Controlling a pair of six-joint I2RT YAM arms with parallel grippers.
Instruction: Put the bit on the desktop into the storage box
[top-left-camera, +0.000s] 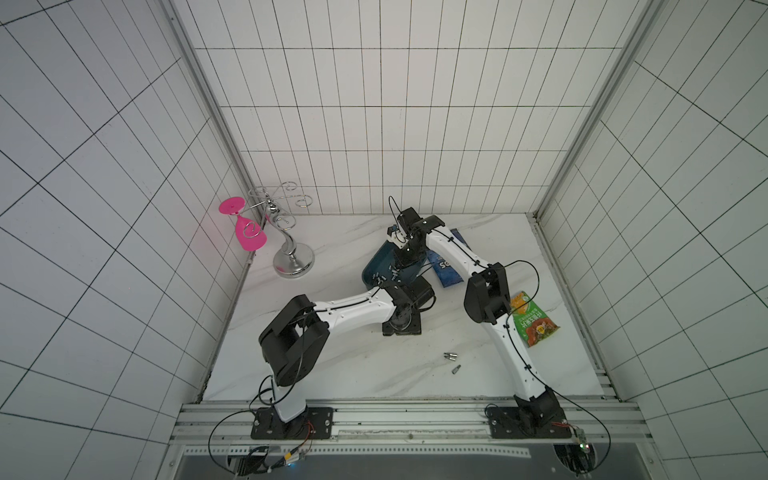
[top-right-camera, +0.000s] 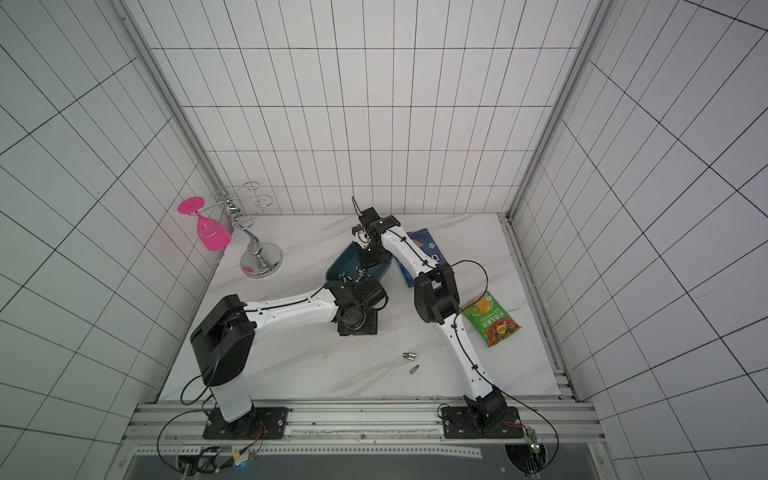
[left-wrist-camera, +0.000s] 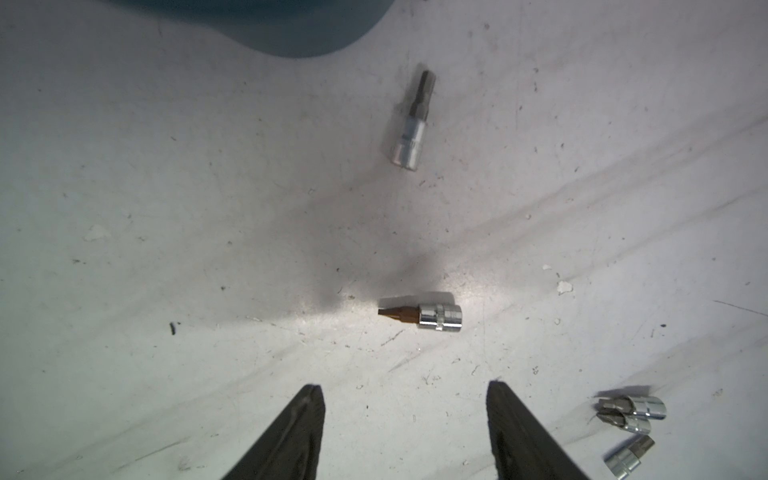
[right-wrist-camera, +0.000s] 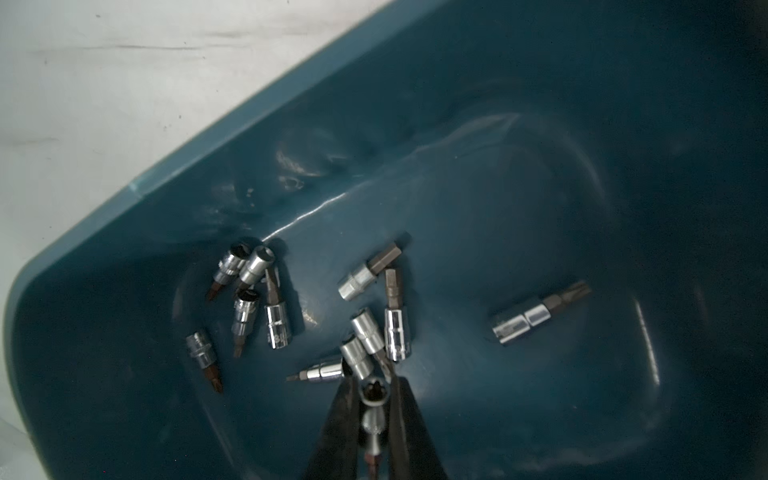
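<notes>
The storage box (right-wrist-camera: 96, 212), a dark blue-green tub, has several silver bits lying on its floor in the right wrist view. Over its inside, my right gripper is shut on a bit (right-wrist-camera: 373, 420), socket end towards the camera. My left gripper stands open above the desktop, its fingers wide apart and empty. Just ahead of them lies a brown-tipped bit (left-wrist-camera: 420, 315). Farther up, close to the box, is a grey-tipped bit (left-wrist-camera: 413, 124). At lower right, a pair of bits (left-wrist-camera: 632, 409) touch, with another bit (left-wrist-camera: 629, 457) beside them.
A blue chip bag (top-right-camera: 422, 248) lies right of the box, partly under the right arm. The green snack bag (top-left-camera: 532, 320) rests at the right. A metal rack (top-left-camera: 293, 260) with a pink glass (top-left-camera: 249, 233) stands left. The front left desktop is clear.
</notes>
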